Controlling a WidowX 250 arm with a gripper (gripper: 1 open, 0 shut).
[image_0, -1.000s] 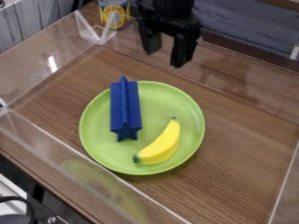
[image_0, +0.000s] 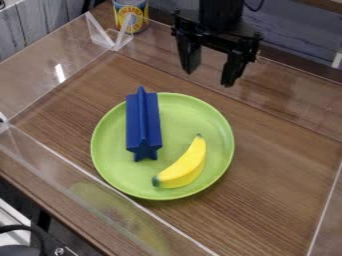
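My black gripper (image_0: 211, 56) hangs over the back of the wooden table, open, its two fingers pointing down with nothing visible between them. Below and in front of it is a green plate (image_0: 185, 112) holding a blue elongated block (image_0: 142, 125) on its left and a yellow banana (image_0: 182, 165) on its right.
A can (image_0: 130, 15) stands at the back left, with clear plastic beside it. The table (image_0: 274, 165) is clear to the right of the plate. Raised edges border the table, and a black cable lies at the lower left.
My gripper has shifted to the right and turned slightly, with its fingers appearing farther apart. The plate, block and banana are unmoved.
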